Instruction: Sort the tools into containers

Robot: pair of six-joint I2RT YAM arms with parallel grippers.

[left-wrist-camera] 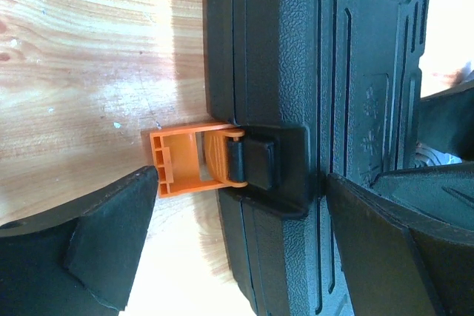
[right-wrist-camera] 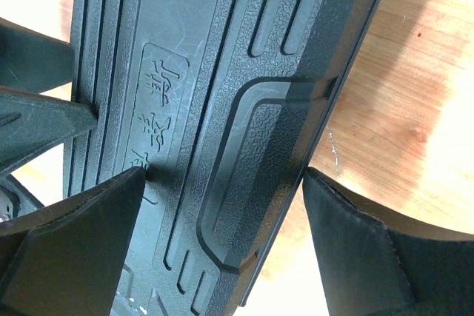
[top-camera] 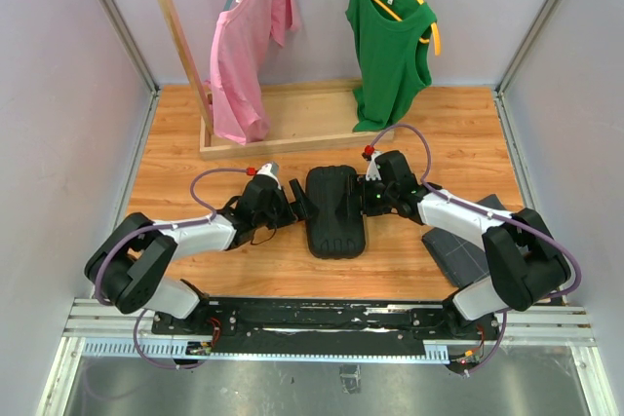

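Observation:
A black plastic toolbox [top-camera: 335, 231] lies on the wooden table between my arms. In the left wrist view an orange latch [left-wrist-camera: 181, 159] sticks out flipped open from the near side of the toolbox [left-wrist-camera: 296, 49]. My left gripper [top-camera: 300, 200] is open at that side, its fingers either side of the latch area. My right gripper [top-camera: 356, 192] is at the case's right half, one fingertip on its ribbed lid [right-wrist-camera: 170, 109], the other at its side edge. Whether it grips anything is unclear.
A wooden rack [top-camera: 283, 146] with a pink shirt [top-camera: 244, 65] and a green top [top-camera: 385, 56] stands behind. A dark flat mat [top-camera: 448, 255] lies at the right under the right arm. The table left of the case is clear.

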